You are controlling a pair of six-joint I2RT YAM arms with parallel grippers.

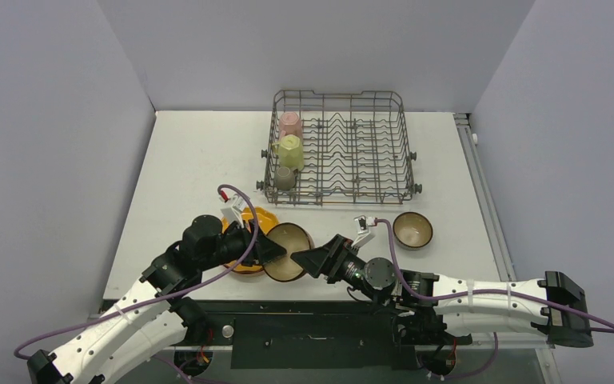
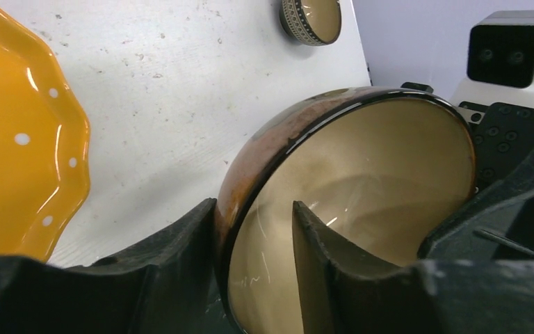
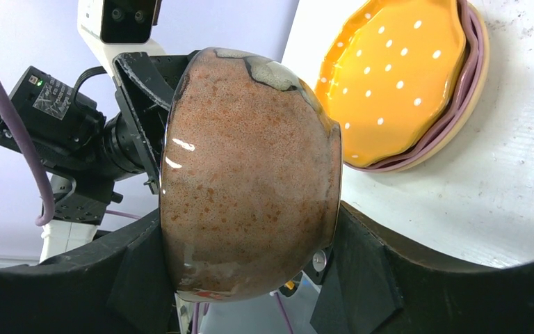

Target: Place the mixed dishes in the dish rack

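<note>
A brown bowl with a beige inside is between my two grippers at the front of the table, tilted in the left wrist view. My left gripper straddles its near wall: one finger is by the outside, the other over the inside, with a gap to the wall. On the opposite side my right gripper spans the bowl; one of its fingers reaches over the inside. The bowl's brown outside hides how firmly that gripper bears on it. The dish rack stands at the back.
Pink, green and grey cups line the rack's left side; its middle and right are empty. A yellow dotted plate is stacked on a mauve and a beige dish under my left arm. Another bowl sits front right of the rack.
</note>
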